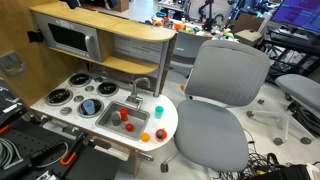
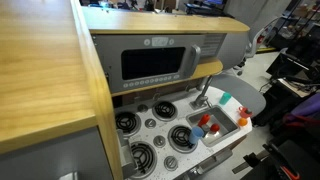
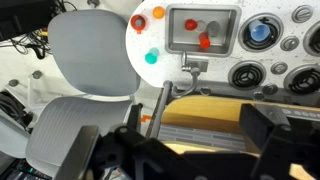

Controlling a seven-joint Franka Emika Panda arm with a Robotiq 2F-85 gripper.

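In the wrist view my gripper stands open, its two dark fingers wide apart with nothing between them. It looks down past the faucet towards the wooden shelf edge. A small sink holds red items and a grey cup. Beside it, on the white rounded counter end, are a teal cup, an orange ball and a red round item. A blue cup sits on a stove burner. The fingertips are not clearly seen in either exterior view.
A microwave hangs under a wooden shelf above the stove. The faucet rises behind the sink. Grey office chairs crowd the right-hand side. Bare white counter lies around the teal cup.
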